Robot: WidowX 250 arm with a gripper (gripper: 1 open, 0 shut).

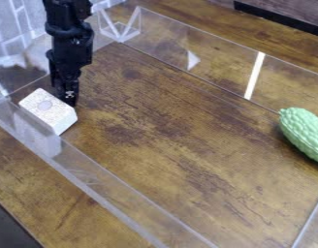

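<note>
My black gripper [66, 91] hangs at the upper left of the camera view, low inside a clear-walled enclosure, just behind a white speckled block [47, 110]. It is open; whether its tips touch the block is hard to tell. A green textured object shaped like a corn cob or gourd [302, 133] lies at the far right on the wooden floor.
Clear plastic walls [123, 194] border the wooden surface [174, 136], close along the block's left and front. The middle and right of the floor are clear apart from the green object. A dark slotted strip [285, 10] is at the top right.
</note>
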